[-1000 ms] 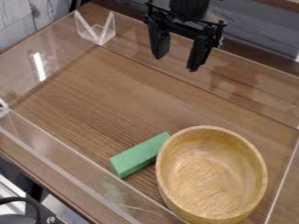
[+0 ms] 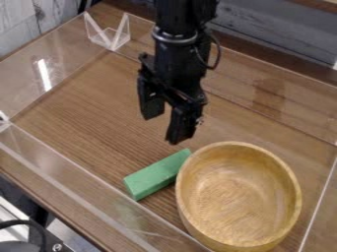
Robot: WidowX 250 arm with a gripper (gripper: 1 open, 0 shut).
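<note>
My gripper (image 2: pixel 165 116) is a black arm reaching down from the top over the middle of the wooden table, its fingers open with nothing seen held. Below it, a green block (image 2: pixel 157 174) lies tilted on the table, just left of an empty light-wood oval bowl (image 2: pixel 237 197) at the lower right. The gripper is apart from both.
A clear plastic piece (image 2: pixel 108 34) stands at the upper left. The table (image 2: pixel 73 118) is otherwise bare to the left and right of the arm. Black cables show at the bottom left corner.
The arm has moved down from the back of the table toward the middle, closer to the green block. The block and bowl have not moved.
</note>
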